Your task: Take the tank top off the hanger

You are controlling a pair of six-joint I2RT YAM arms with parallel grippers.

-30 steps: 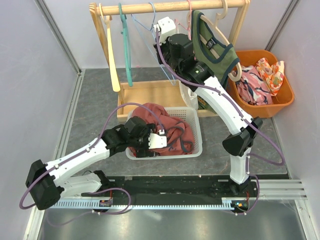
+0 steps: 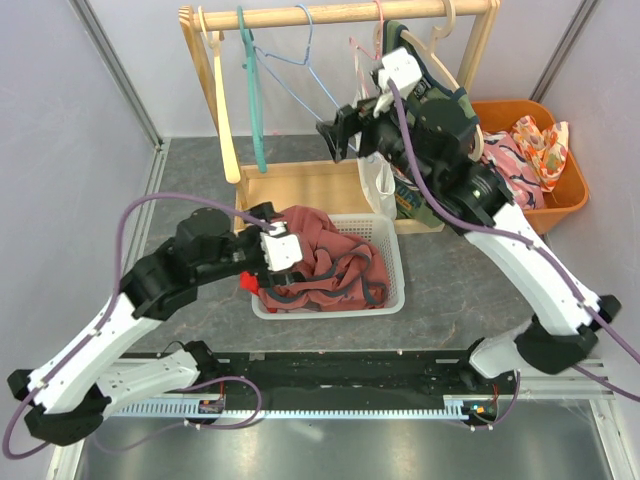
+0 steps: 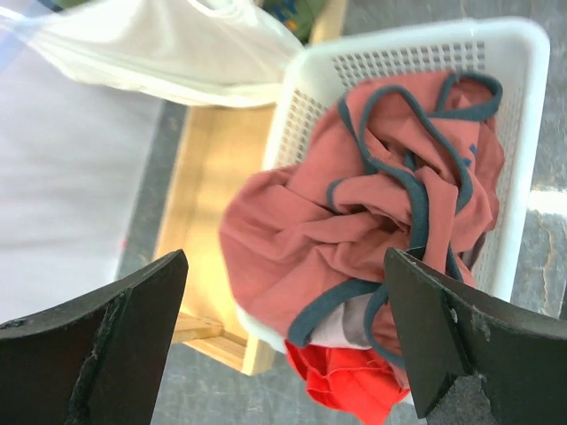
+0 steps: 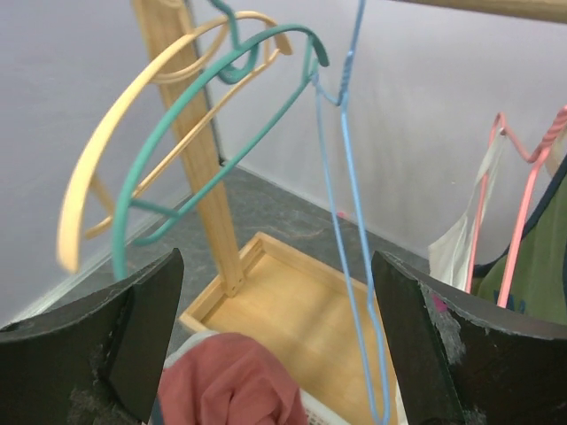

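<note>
My left gripper (image 2: 262, 243) is open over a white perforated basket (image 2: 393, 270) holding crumpled maroon fabric with dark trim (image 3: 363, 221) and a red piece (image 3: 350, 381). My right gripper (image 2: 352, 130) is open at the rack, near a bare blue hanger (image 4: 354, 230) and pink hangers (image 4: 521, 239). A white garment hangs there (image 4: 456, 239), as does olive-green fabric with dark trim (image 4: 540, 252), partly behind the right arm in the top view.
A wooden rack (image 2: 270, 17) carries bare yellow (image 2: 225, 120) and teal (image 2: 250, 100) hangers. An orange bin (image 2: 565, 200) of patterned clothes stands at the right. Grey floor is clear either side of the basket.
The left gripper has risen and moved slightly left from down in the basket. The right gripper has moved right and toward the front from beside the blue hanger's top.
</note>
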